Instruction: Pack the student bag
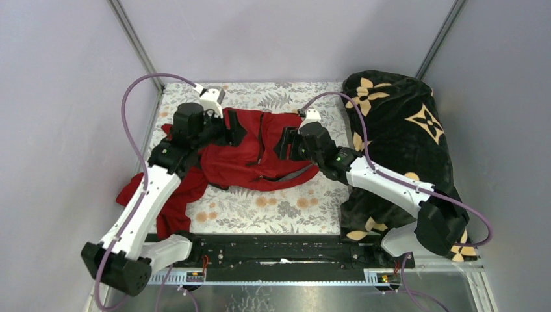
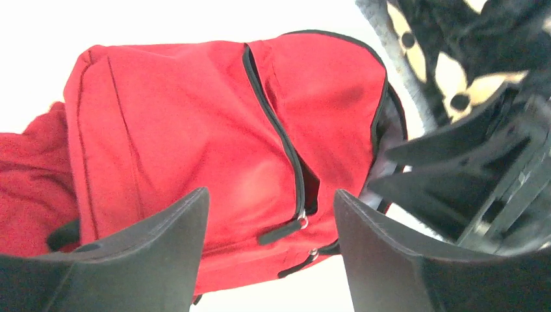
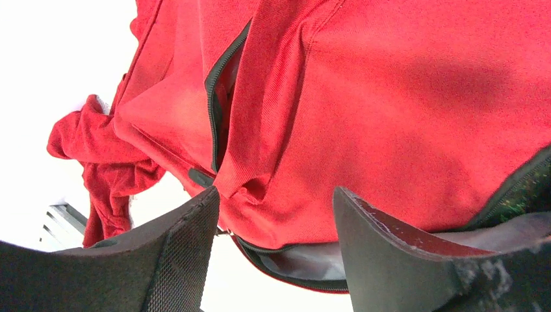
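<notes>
A red bag (image 1: 227, 162) lies flat on the floral mat, its dark zippers partly parted, with grey lining showing at the right and lower edge. My left gripper (image 1: 234, 130) is raised over the bag's upper left part, fingers apart, nothing between them. My right gripper (image 1: 286, 143) hangs over the bag's right part, also open and empty. In the left wrist view, the long zipper (image 2: 279, 130) and its pulls show below. In the right wrist view, a folded flap of red fabric (image 3: 266, 117) runs beside a zipper.
Red cloth (image 1: 175, 201) spills left of the bag. A black patterned blanket (image 1: 403, 149) fills the right side. Floral mat (image 1: 279, 214) is bare in front and behind the bag; pale walls enclose the sides and back.
</notes>
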